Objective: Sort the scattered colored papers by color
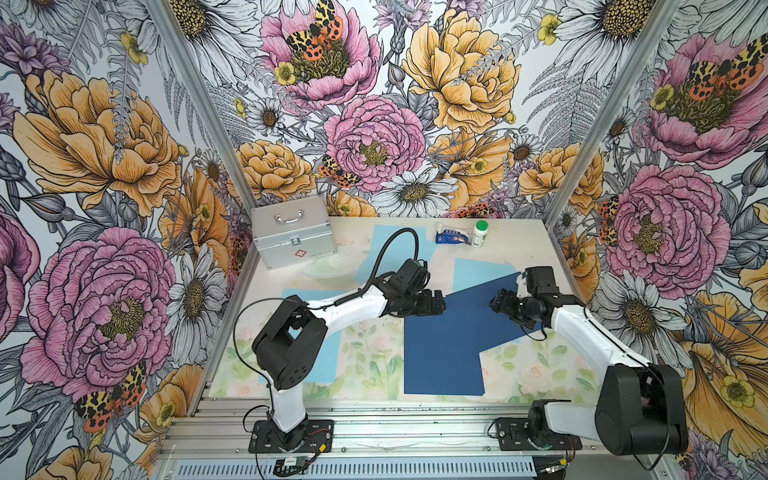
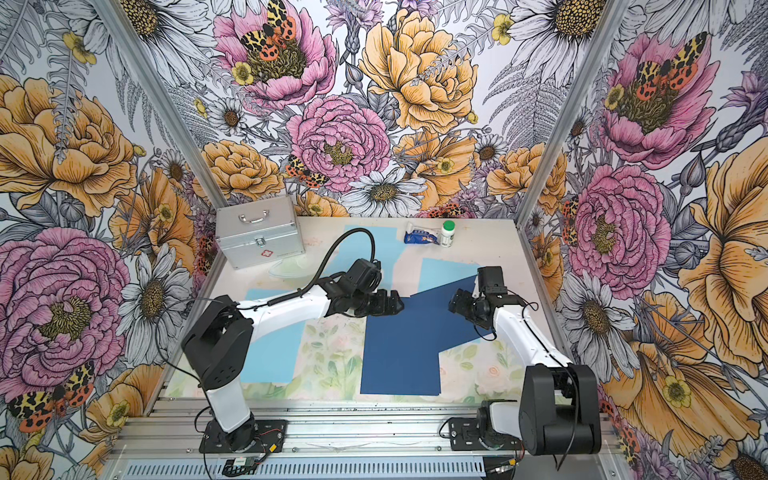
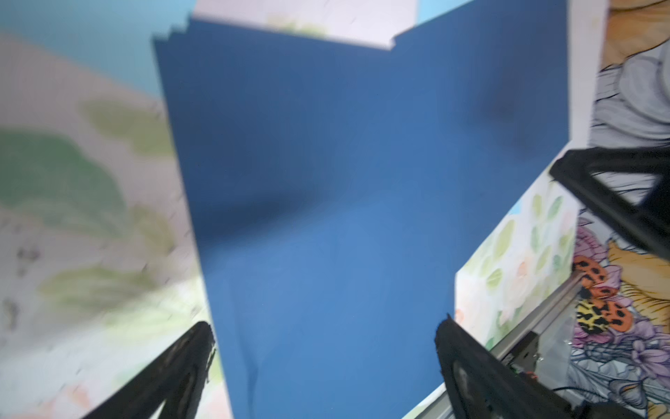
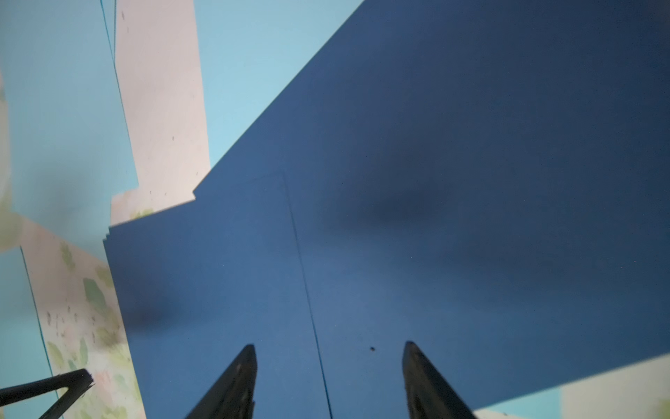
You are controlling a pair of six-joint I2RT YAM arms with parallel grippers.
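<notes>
Dark blue papers point(image 1: 442, 356) lie overlapping at the table's middle, one set squarely toward the front and another slanting off to the right. Light blue papers lie apart from one another: one left of centre point(image 2: 272, 352), one at the back point(image 1: 392, 240) and one point(image 1: 478, 273) partly under the slanted dark blue sheet. My left gripper is open over the left part of the dark blue papers, nothing between its fingers. Above the slanted sheet is my right gripper, its fingers apart with only flat blue paper visible beneath.
A silver case point(image 1: 293, 232) stands at the back left. At the back edge are a blue packet point(image 1: 453, 236) and a white bottle with a green cap point(image 1: 480, 233). Bare patterned table point(image 1: 369, 368) shows between the light and dark blue papers.
</notes>
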